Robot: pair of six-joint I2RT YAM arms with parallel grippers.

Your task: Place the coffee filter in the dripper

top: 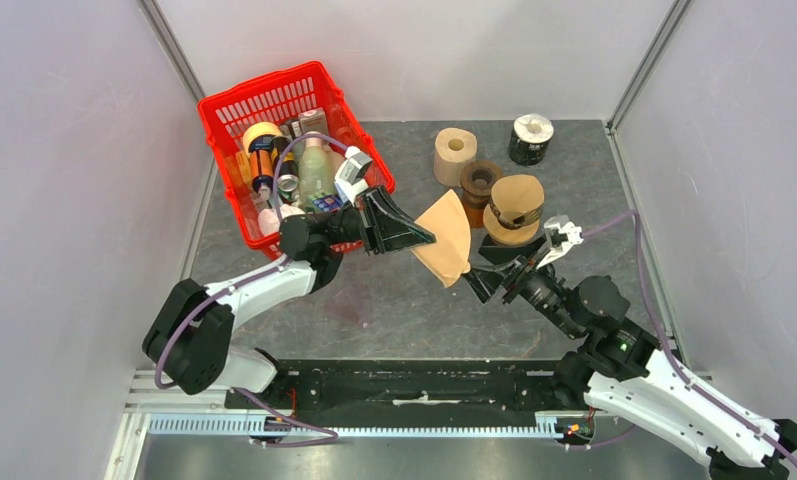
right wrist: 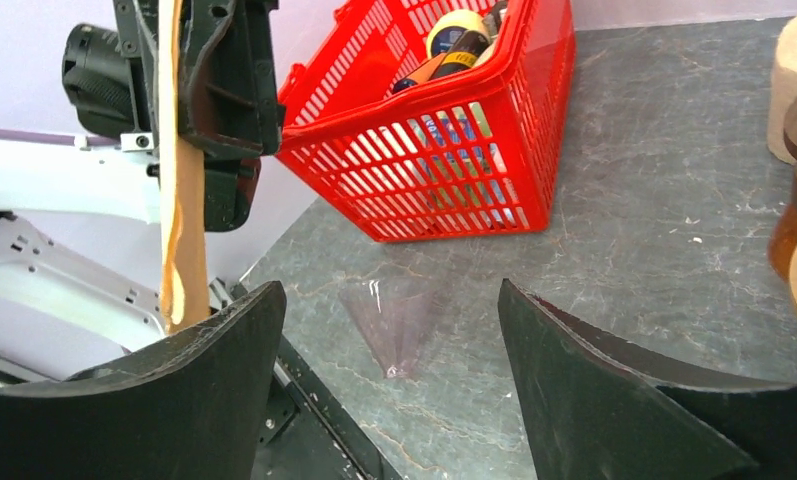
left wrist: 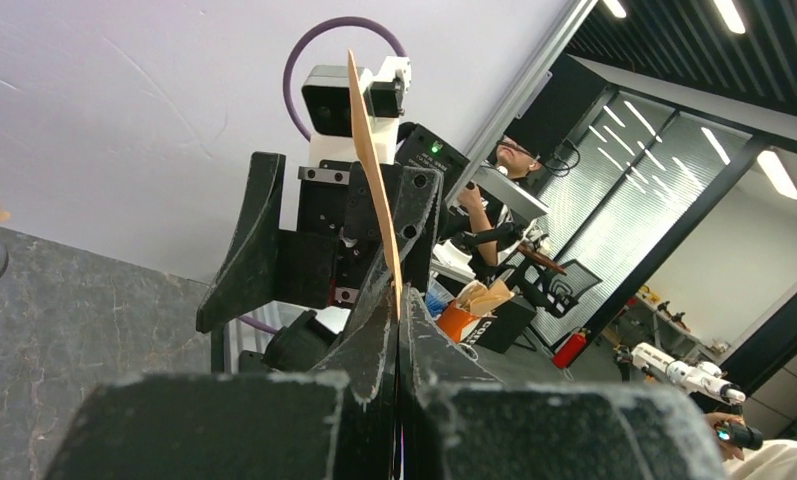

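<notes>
My left gripper (top: 432, 238) is shut on the tan, cone-shaped paper coffee filter (top: 447, 240), held up above the table. Edge-on in the left wrist view, the filter (left wrist: 374, 175) rises from between closed fingertips. My right gripper (top: 473, 265) stands part open by the filter's lower right corner. In the right wrist view nothing lies between its fingers; the filter (right wrist: 182, 235) hangs to the left, outside the gap. A wood-topped stand with dark wire (top: 517, 200), seemingly the dripper, is behind the right gripper, its lower part partly covered.
Beside the stand are a brown glass vessel with a wooden rim (top: 481, 178), a tan roll (top: 455, 153) and a dark canister (top: 530, 139). A red basket (top: 221, 110) full of goods stands back left, under the left arm. The front table is clear but for a see-through plastic piece.
</notes>
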